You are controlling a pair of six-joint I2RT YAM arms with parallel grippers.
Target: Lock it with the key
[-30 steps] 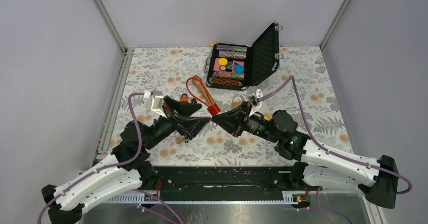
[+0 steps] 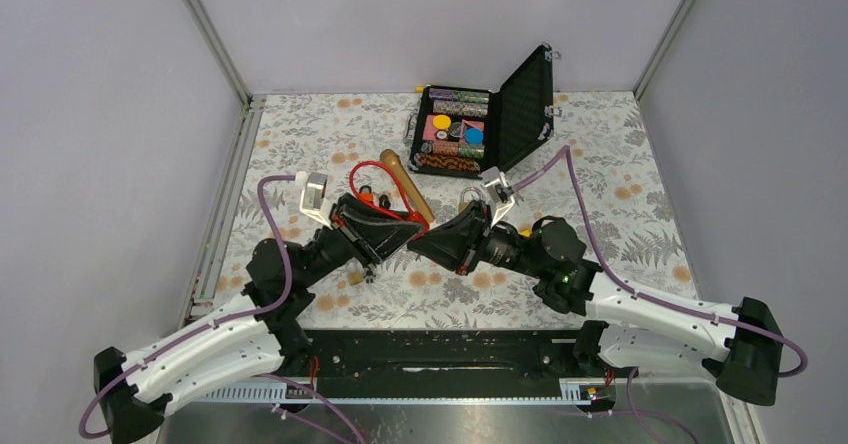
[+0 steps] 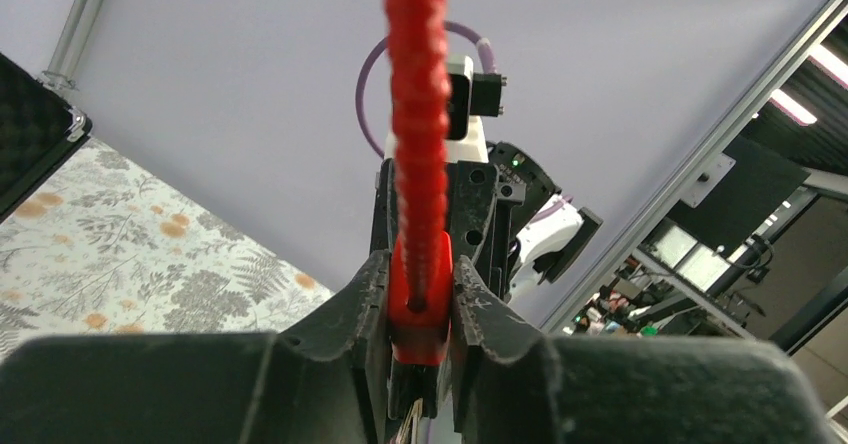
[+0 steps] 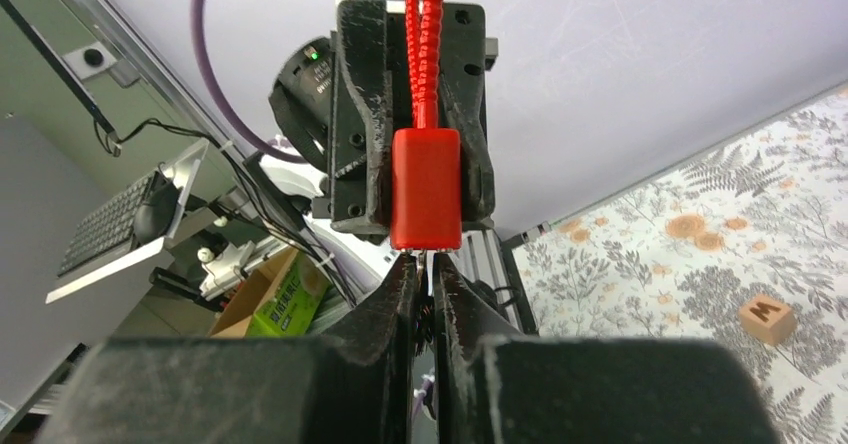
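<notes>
A red lock body (image 4: 427, 189) with a looped red cable (image 2: 362, 169) is gripped by my left gripper, whose fingers (image 4: 365, 154) press its sides. In the top view the lock's red edge (image 2: 421, 221) shows where the two grippers meet. Facing the lock's underside, my right gripper is shut on a thin metal piece at that face, which looks like the key. Most of the key is hidden between the fingers, so how deep it sits cannot be told. The red cable (image 3: 418, 94) rises from the lock.
An open black case (image 2: 505, 114) of colourful items stands at the back. A wooden stick (image 2: 408, 186), an orange padlock (image 2: 366, 195) and a brass padlock (image 2: 469, 200) lie behind the grippers. A lettered wooden block (image 4: 768, 318) rests on the patterned table. Both table sides are clear.
My left gripper, open one second ago, has moved around the lock and shut on it. The lock and cable loop have shifted slightly left; the right arm has moved a little.
</notes>
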